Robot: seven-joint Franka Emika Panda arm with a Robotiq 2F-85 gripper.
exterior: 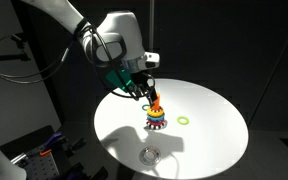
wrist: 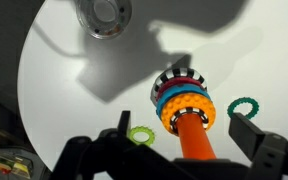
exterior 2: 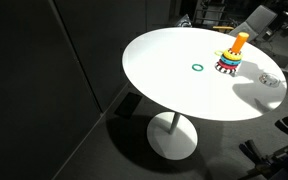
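Note:
A ring-stacking toy (exterior: 156, 118) stands upright on the round white table (exterior: 199, 145), with an orange post (wrist: 193, 138) rising from its coloured rings (wrist: 179, 100). Its base has a black-and-white pattern. My gripper (exterior: 147, 99) is open just above and beside the top of the post. In the wrist view, the fingers of the gripper stand wide on either side of the orange post, with no contact visible. Exterior view 2 shows the toy (exterior 2: 229, 61) but not the gripper's fingers.
A yellow-green ring (wrist: 142, 134) and a teal ring (wrist: 246, 107) lie flat on either side of the toy. A clear round dish (exterior: 150, 156) sits near the table's front edge. Much of the tabletop is bare.

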